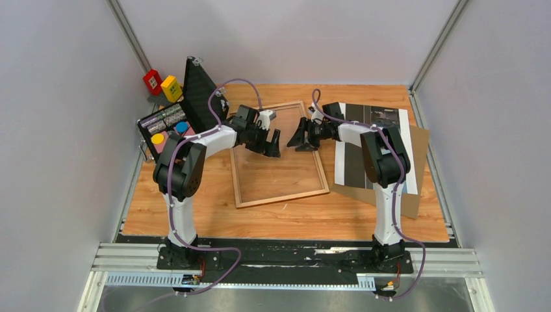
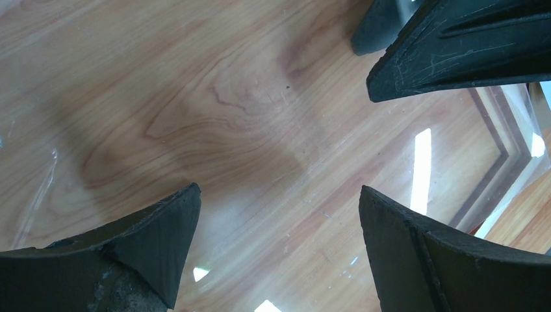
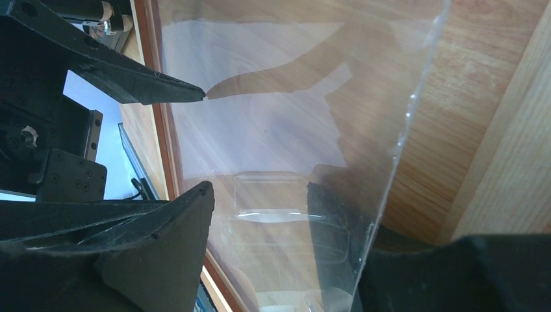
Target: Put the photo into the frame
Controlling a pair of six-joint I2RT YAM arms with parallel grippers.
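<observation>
The wooden frame (image 1: pixel 278 198) lies mid-table with a clear sheet (image 3: pixel 273 130) over its inside. My left gripper (image 1: pixel 271 144) stands open above the sheet, nothing between its fingers; in its wrist view the other gripper's dark fingers hang at the upper right. My right gripper (image 1: pixel 300 140) is at the frame's right side, part open; in its wrist view the sheet's raised-looking edge passes between its fingers, and I cannot tell whether they touch it. The photo (image 1: pixel 354 166) lies to the right on a brown board (image 1: pixel 416 195), partly hidden under the right arm.
An open black case (image 1: pixel 201 97) with coloured discs stands at the back left, beside a red block (image 1: pixel 152 81) and a yellow block (image 1: pixel 171 88). The front of the table is clear. The two grippers are close together over the frame.
</observation>
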